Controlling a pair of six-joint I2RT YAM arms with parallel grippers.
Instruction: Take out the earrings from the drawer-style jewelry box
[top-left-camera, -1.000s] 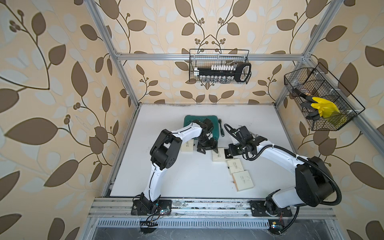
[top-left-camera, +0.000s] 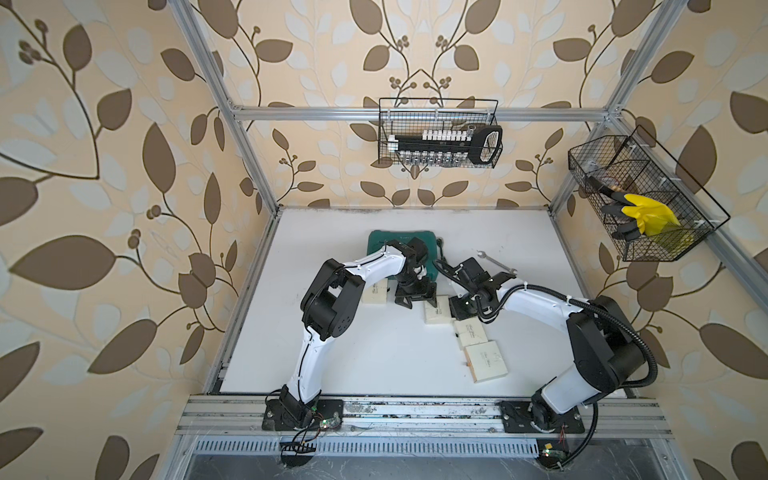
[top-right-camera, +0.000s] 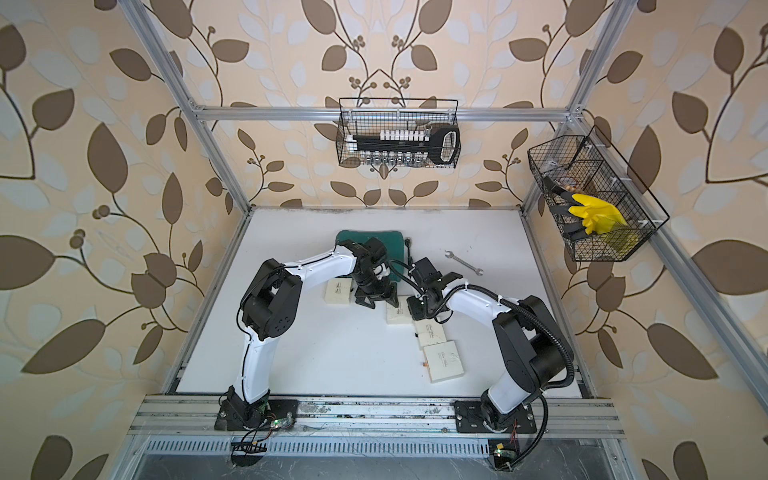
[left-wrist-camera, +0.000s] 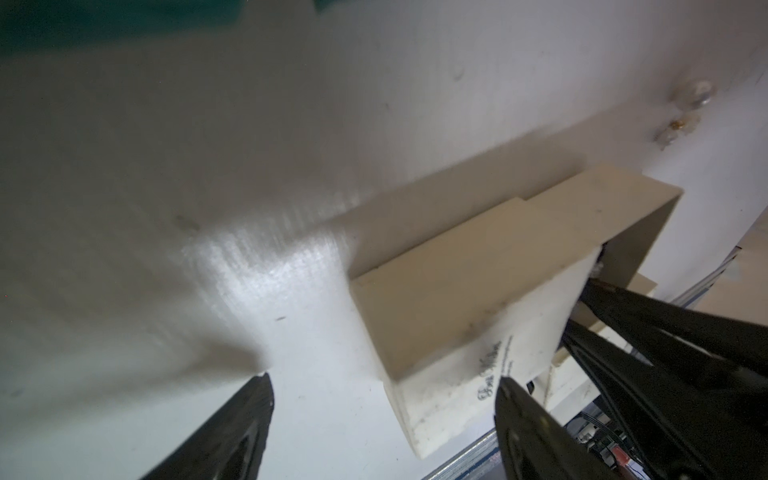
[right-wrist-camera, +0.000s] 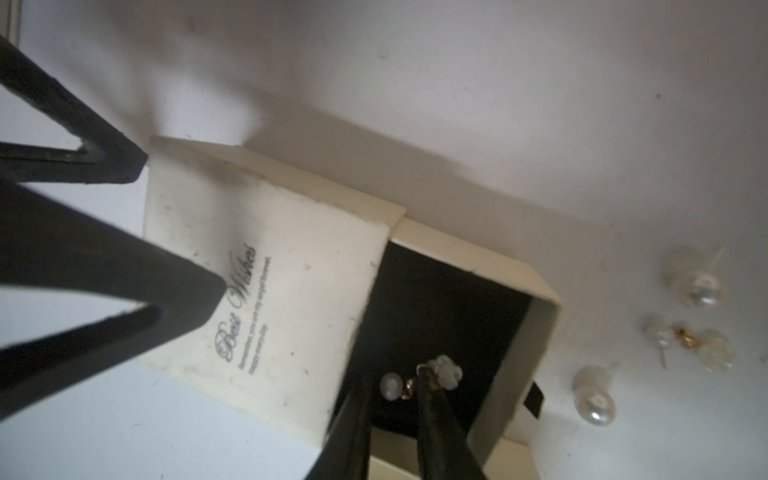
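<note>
A cream drawer-style box (right-wrist-camera: 264, 280) with "Best Wishes" print has its drawer pulled partway out, showing a black lining (right-wrist-camera: 448, 304). One earring (right-wrist-camera: 446, 372), pearl at one end and clear flower at the other, lies inside. Over it my right gripper reaches down, fingertips slightly apart; whether they touch the earring cannot be told. On the table past the drawer's end lie a pearl earring (right-wrist-camera: 595, 405), another pearl earring (right-wrist-camera: 702, 289) and a pearl-and-flower earring (right-wrist-camera: 714, 352). My left gripper is open at the box's closed end; contact is unclear.
More cream boxes lie close by: one (top-left-camera: 471, 332) and a larger one (top-left-camera: 486, 361) in front, another (top-left-camera: 373, 293) to the left. Behind are a green plastic case and a wrench (top-left-camera: 497, 262). The front left table area is clear.
My right gripper has moved left over the open drawer, covering its black interior in the top left view. The left arm and the boxes have stayed put.
</note>
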